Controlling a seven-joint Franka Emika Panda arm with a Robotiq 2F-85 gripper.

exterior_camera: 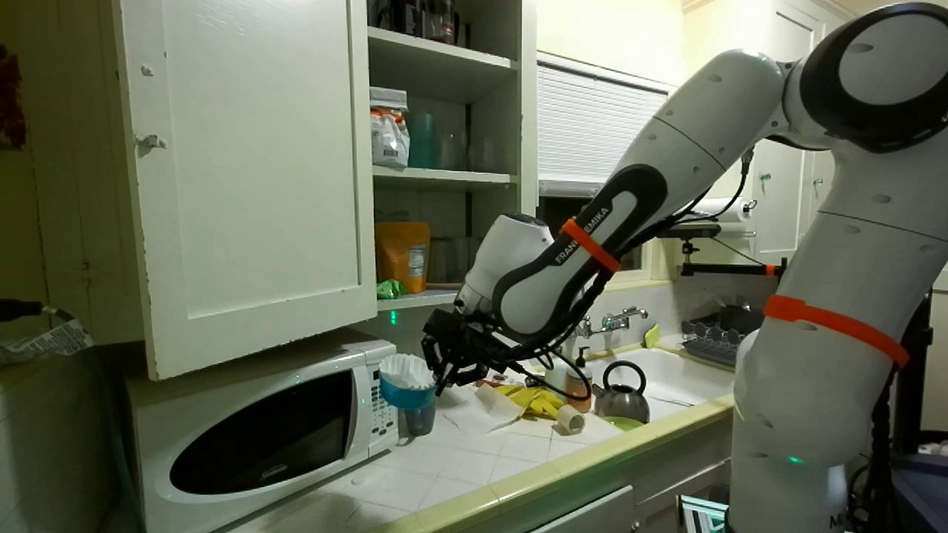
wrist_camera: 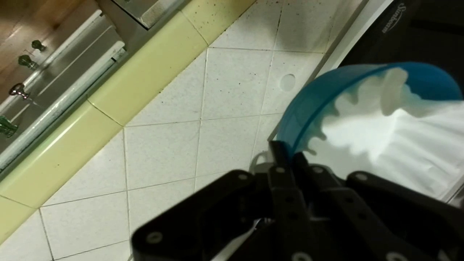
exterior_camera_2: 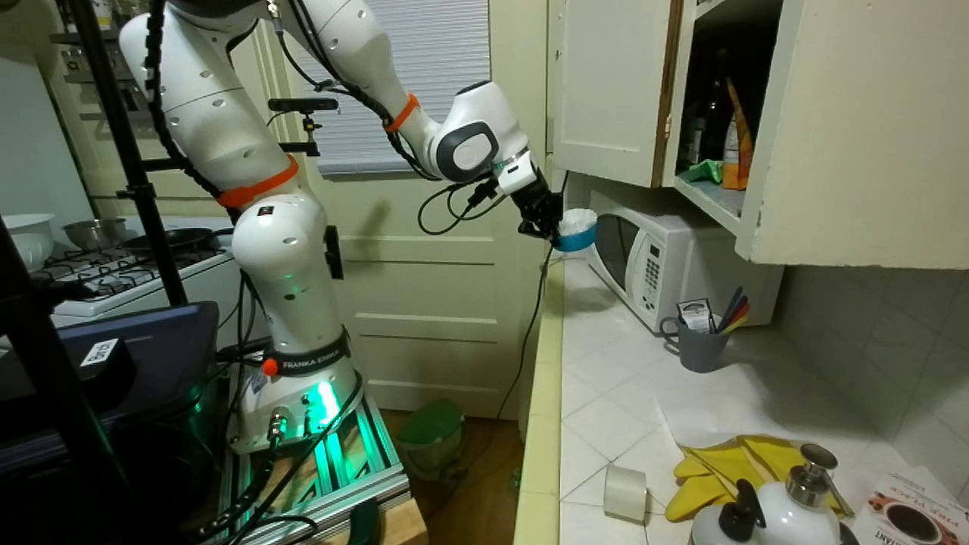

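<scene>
A blue bowl-like container [exterior_camera: 404, 394] lined with a white, fluted paper filter [exterior_camera: 409, 370] hangs above the counter, in front of the microwave. My gripper is shut on the blue container's rim, with the wall pinched between its fingertips. In the wrist view the blue container [wrist_camera: 304, 100] tilts so that the inside of the white filter [wrist_camera: 391, 139] shows, and the filter looks empty. From the second exterior view, the blue container [exterior_camera_2: 577, 239] is up in the air near the counter's front edge, close to the microwave door.
The microwave [exterior_camera: 266, 426] stands under an open cupboard door [exterior_camera: 249, 169]. A grey mug with utensils [exterior_camera_2: 702, 345] is beside it. Farther along lie yellow gloves [exterior_camera_2: 727, 468], a paper roll [exterior_camera_2: 624, 493] and soap bottles [exterior_camera_2: 790, 509]. Bare counter tiles [exterior_camera_2: 609, 390] show between.
</scene>
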